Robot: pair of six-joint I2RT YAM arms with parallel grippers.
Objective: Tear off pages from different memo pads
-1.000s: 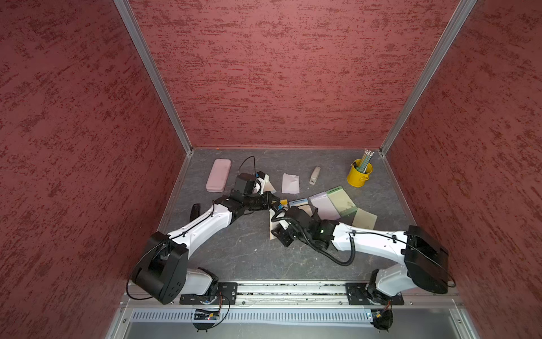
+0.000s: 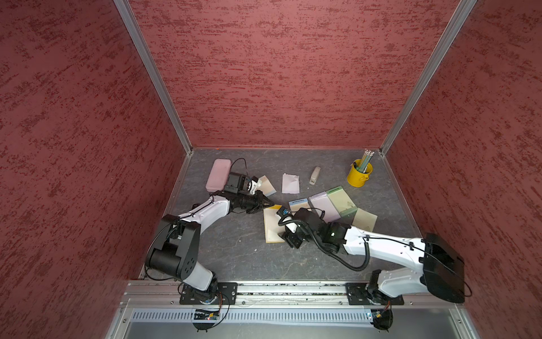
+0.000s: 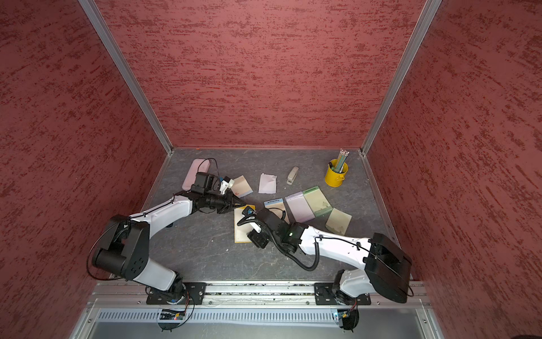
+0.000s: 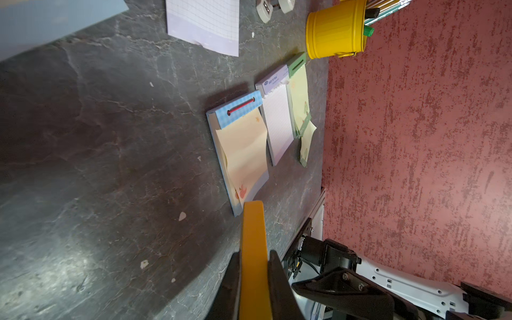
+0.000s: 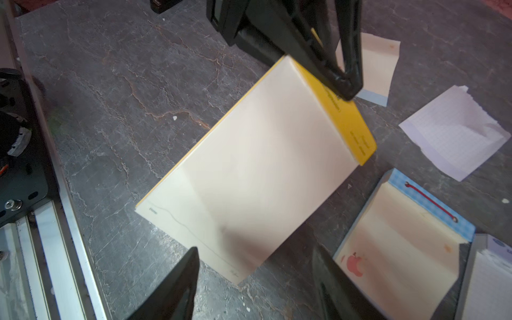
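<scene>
A memo pad with a yellow binding strip [image 5: 349, 122] and cream pages [image 5: 256, 160] hangs tilted above the table. My left gripper is shut on its bound edge; that strip stands between the fingers in the left wrist view. Below the pad's loose end, my right gripper has its fingers spread apart, with no page visibly between them. Right of the held pad lie a blue-checked pad [image 5: 410, 256], a lilac pad [image 4: 278, 117] and a green pad [image 4: 298, 90].
Loose sheets lie behind the pads: a peach one [image 5: 376, 64] and a lilac gridded one [image 5: 453, 130]. A pale green sheet [image 2: 364, 219] lies near the right arm. Farther back are a pink case [image 2: 218, 174], a stapler [image 2: 314, 175] and a yellow bucket [image 2: 359, 175] of pencils.
My left gripper has moved left with the yellow-bound pad, exposing more of its page. The right gripper has shifted slightly right and toward the front.
</scene>
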